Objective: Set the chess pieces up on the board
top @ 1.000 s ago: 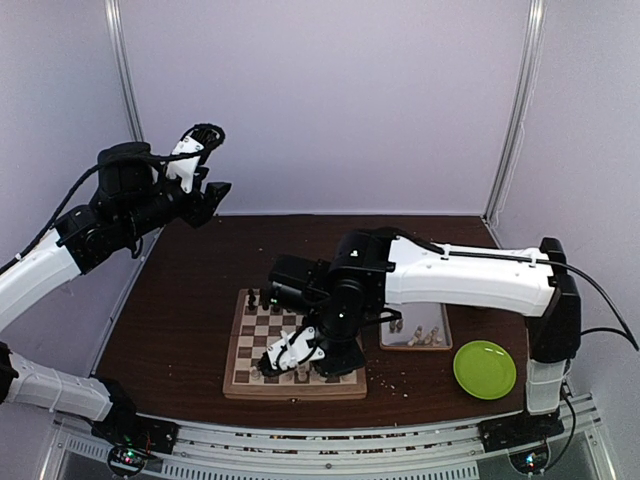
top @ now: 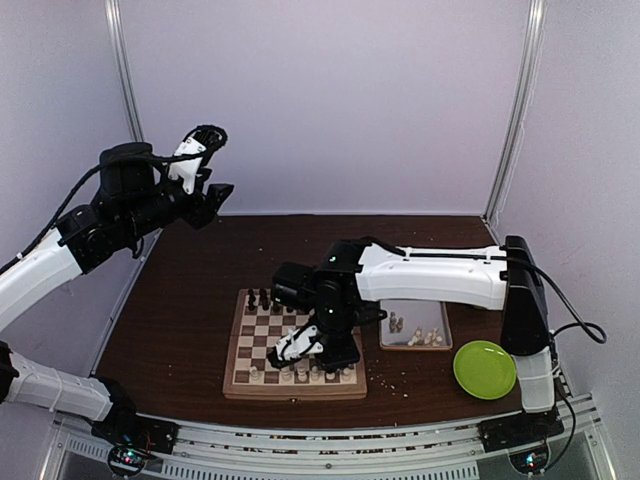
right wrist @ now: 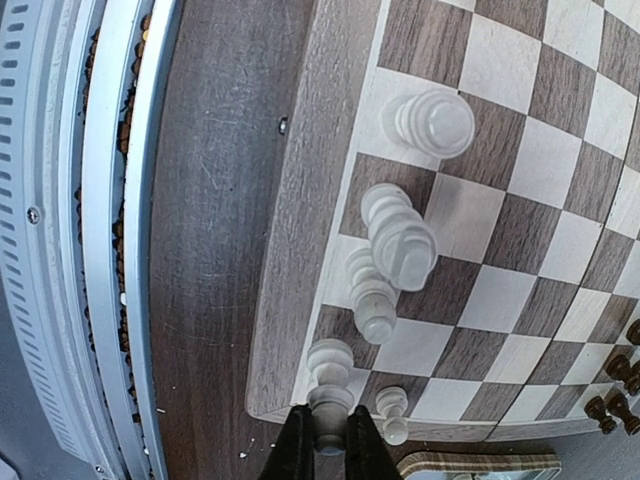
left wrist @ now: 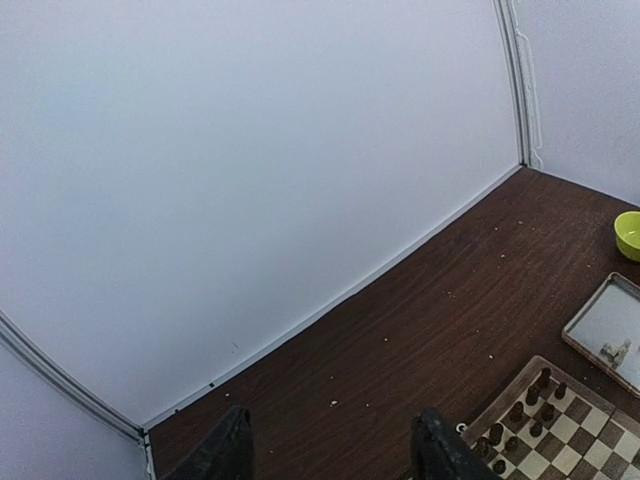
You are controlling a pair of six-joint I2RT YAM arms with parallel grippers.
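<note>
The chessboard (top: 245, 355) has white pieces along its near edge and dark pieces (left wrist: 516, 410) on the far side. My right gripper is shut on a white piece (right wrist: 330, 420) at the board's near corner, beside other white pieces (right wrist: 435, 125). My left gripper (top: 210, 200) hangs high at the left, away from the board; in its wrist view its two fingertips (left wrist: 232, 440) are apart with nothing seen between them.
A tray (top: 445, 320) with more pieces stands right of the board, a green plate (top: 484, 370) at the near right. The far left of the table (top: 190, 280) is clear. Small crumbs lie near the plate.
My right arm has shifted slightly, its elbow moving left, with the gripper staying low over the board's near side. The left arm is nearly still.
</note>
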